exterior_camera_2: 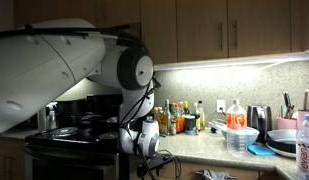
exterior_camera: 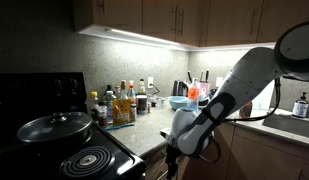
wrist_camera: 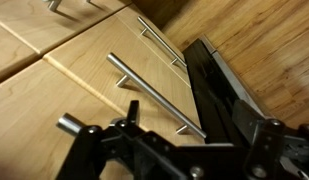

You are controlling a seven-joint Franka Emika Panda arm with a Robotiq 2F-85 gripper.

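My gripper stands open at the bottom of the wrist view, its dark fingers apart and nothing visible between them. Ahead of it, a long metal bar handle (wrist_camera: 154, 92) is fixed to a light wood cabinet front (wrist_camera: 79, 95). The handle appears apart from the fingers, though its depth is hard to judge. Exterior view 1 has the gripper (exterior_camera: 174, 158) low at the counter's front edge, beside the stove. From the other side, exterior view 2 puts the gripper (exterior_camera_2: 161, 160) by the drawer fronts under the counter.
A pan (exterior_camera: 54, 128) with a lid sits on the black stove (exterior_camera: 89, 163) left of the arm. Several bottles (exterior_camera: 121, 108) crowd the back of the counter (exterior_camera: 146, 132). Another bar handle (wrist_camera: 160, 40) lies farther along the cabinets, above the wooden floor (wrist_camera: 264, 40).
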